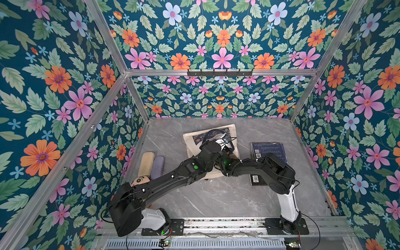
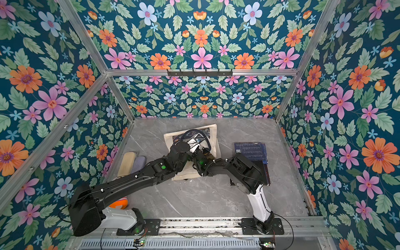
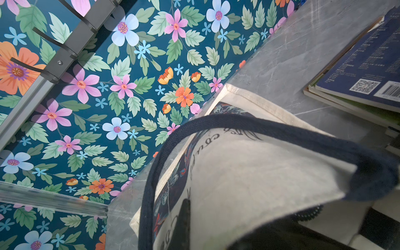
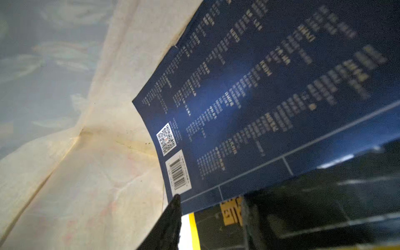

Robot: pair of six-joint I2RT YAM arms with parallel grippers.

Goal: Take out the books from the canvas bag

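A canvas bag (image 1: 191,139) lies mid-table, with both grippers at its opening. My left gripper (image 2: 191,148) is shut at the raised rim; in the left wrist view the pale fabric and dark strap fill the area above and around it. My right gripper reaches inside the bag, fingers part open, at the lower edge of a dark blue book (image 4: 250,104) with a barcode. A darker cover (image 4: 312,191) shows beneath. Whether the fingers touch the book I cannot tell.
A pile of books (image 1: 268,150) lies on the right of the table. Rolled soft items (image 1: 145,164) lie at the left, beside the left arm. The back corners and front middle of the table are clear.
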